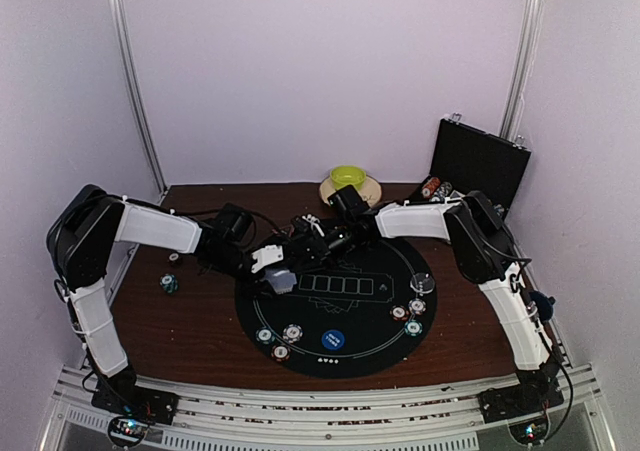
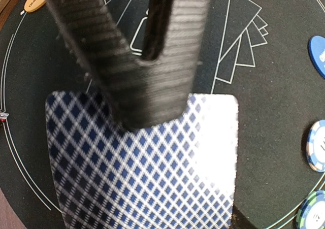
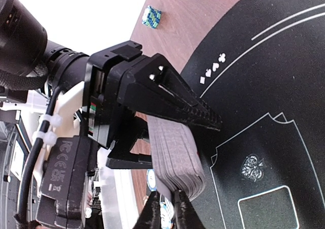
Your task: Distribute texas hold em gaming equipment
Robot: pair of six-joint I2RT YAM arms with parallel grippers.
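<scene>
A deck of cards (image 1: 281, 280) with blue checkered backs (image 2: 139, 173) is held over the black poker mat (image 1: 360, 346) by my left gripper (image 1: 272, 271), shut on it. In the right wrist view the deck's edges (image 3: 175, 158) show between the left gripper's black fingers. My right gripper (image 1: 305, 251) is close beside the deck; its fingertips (image 3: 180, 208) are at the deck's lower end at the bottom of the right wrist view, and whether they grip it I cannot tell.
Chip stacks lie on the mat and at the left on the wood table (image 1: 170, 341). An open chip case (image 1: 478, 166) and a green bowl (image 1: 347, 176) on a plate stand at the back. A glass (image 1: 422, 283) is at the mat's right.
</scene>
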